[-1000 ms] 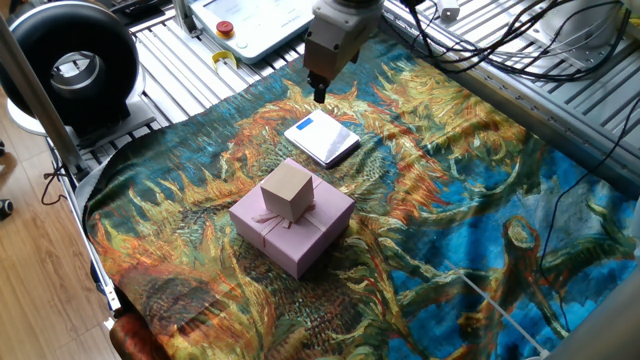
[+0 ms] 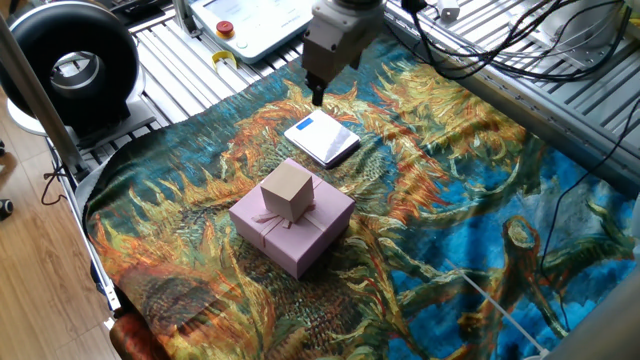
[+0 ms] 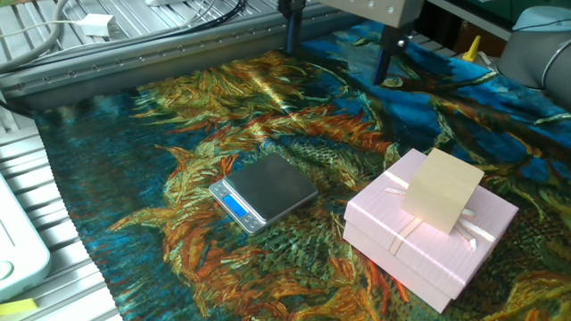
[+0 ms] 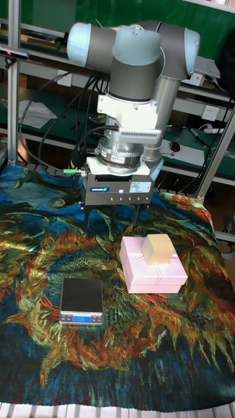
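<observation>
A small wooden cube (image 3: 443, 190) rests on the lid of a pink gift box (image 2: 292, 240), which has a ribbon bow. Beside the box lies a flat digital scale (image 4: 81, 301) with a blue-lit display; its dark weighing plate (image 3: 269, 185) is bare. My gripper (image 4: 111, 224) hangs above the cloth, beyond the scale and box as seen in exterior view 3. Its two black fingers (image 3: 384, 61) are wide apart with nothing between them. In exterior view 1 it shows edge-on, near the scale's far side.
A patterned, slightly wrinkled cloth (image 2: 180, 230) covers the table. A teach pendant with a red stop button (image 2: 225, 29) lies at the back in exterior view 1. Black cables (image 2: 470, 60) run along the frame rail. The cloth around scale and box is clear.
My gripper has shifted only slightly, a little left and down in exterior view 1. The cube, box and scale have stayed put.
</observation>
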